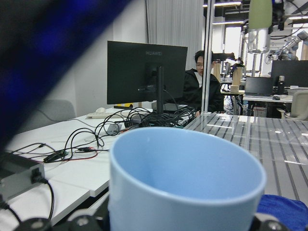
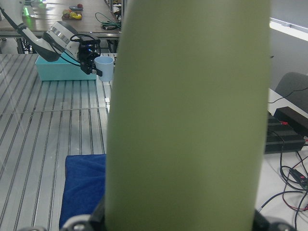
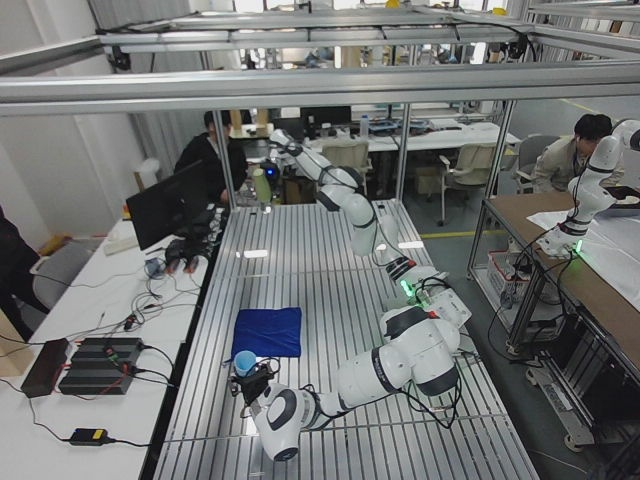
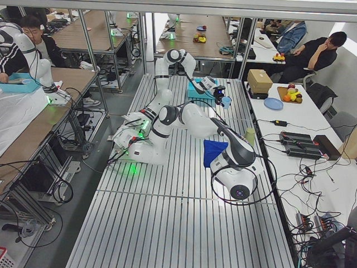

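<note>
A light blue cup is held upright by my left gripper, which is shut on it and hangs just below the blue cloth in the camera left view. My right gripper is shut on an olive green bottle, raised over the far end of the slatted table. In the right wrist view the bottle fills the middle and hides most of its gripper.
A teal bin stands at one table end behind the left gripper. The side desk holds cables, black boxes, a monitor and a blue plate. People sit around. Much of the table is clear.
</note>
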